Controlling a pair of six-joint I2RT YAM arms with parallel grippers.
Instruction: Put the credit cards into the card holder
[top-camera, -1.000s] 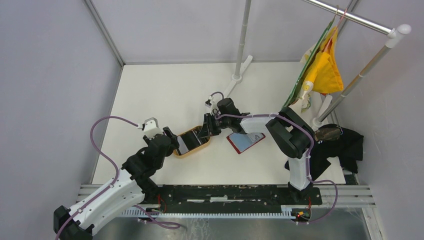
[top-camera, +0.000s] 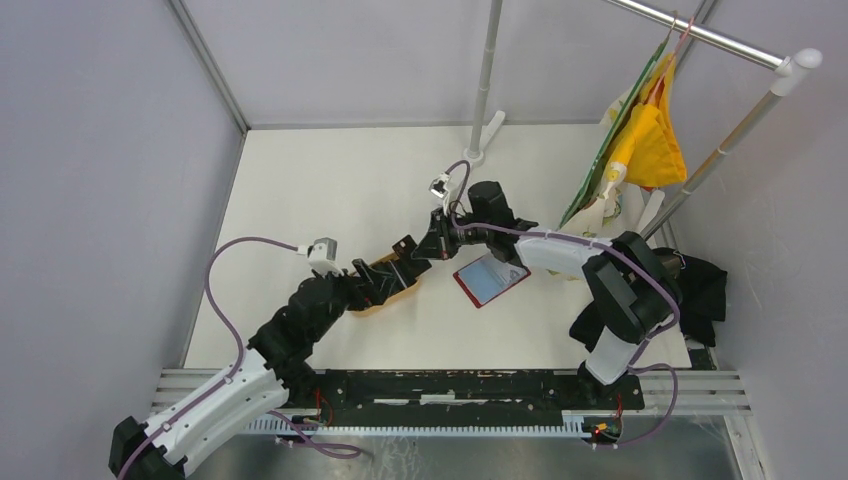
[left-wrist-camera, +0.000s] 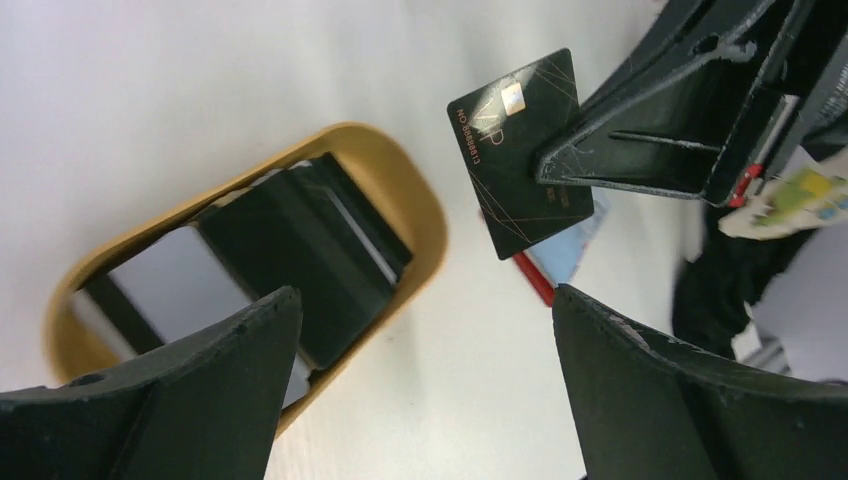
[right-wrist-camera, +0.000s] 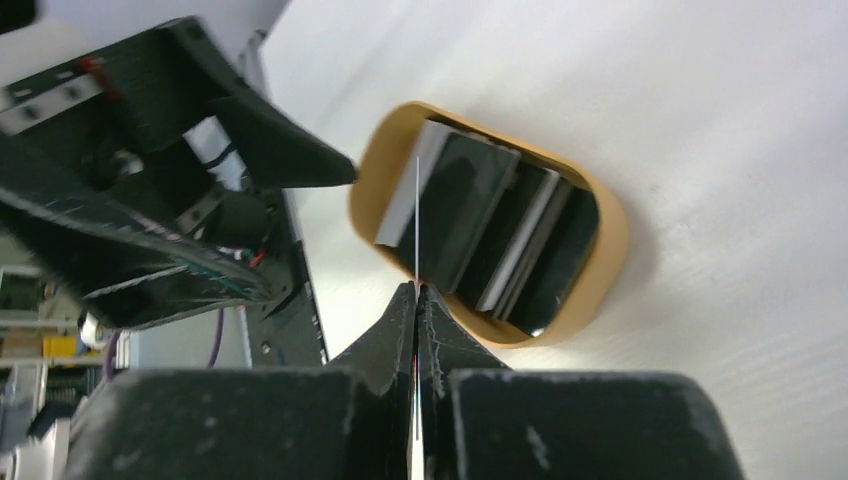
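Observation:
My right gripper is shut on a black VIP card (left-wrist-camera: 500, 130). In the right wrist view that card shows edge-on as a thin line; in the left wrist view its face is tilted, above and right of the tan tray (left-wrist-camera: 435, 235). Several cards (left-wrist-camera: 290, 240) stand packed in the tray, dark and white ones. My left gripper is open with its fingers spread above the table, nothing between them. A flat blue holder with a red border (top-camera: 491, 279), apparently the card holder, lies right of the tray, partly hidden behind the card in the left wrist view.
At the right, a rack (top-camera: 725, 140) carries a hanging yellow cloth (top-camera: 655, 130), and a black cloth (top-camera: 700, 300) lies bunched below. The rack's white foot (top-camera: 474, 157) stands at the back. White table (top-camera: 310, 190) is bare at the back left.
The right gripper has shut on the VIP card and lifted it up out of the tray. The left arm has shifted right, bringing its open gripper closer to the right one.

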